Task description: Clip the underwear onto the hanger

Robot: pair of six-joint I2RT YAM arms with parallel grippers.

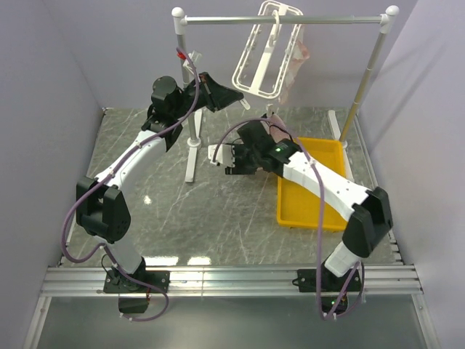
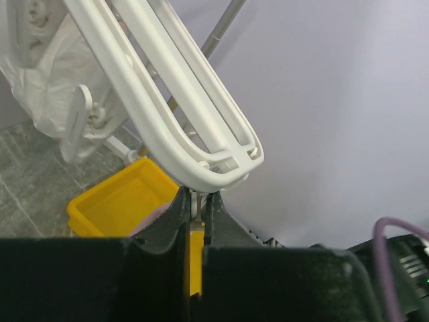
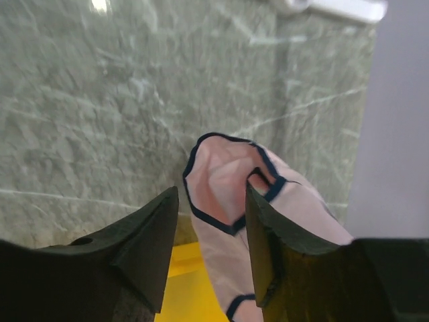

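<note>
The white clip hanger [image 1: 263, 54] hangs on the rack bar, pale fabric behind it. My left gripper is shut on the hanger's lower edge, seen close in the left wrist view. Below, the pink underwear with dark trim [image 3: 224, 181] hangs in the air from the hanger, above the yellow bin, partly hidden by my right arm in the top view. My right gripper is part open above the underwear, its fingers on either side of the pink cloth from this viewpoint; whether they touch it I cannot tell.
The yellow bin [image 1: 312, 217] stands on the right of the marble floor. The rack's bar [image 1: 334, 19] spans the top, with posts on both sides. Walls close both sides; the floor at front left is clear.
</note>
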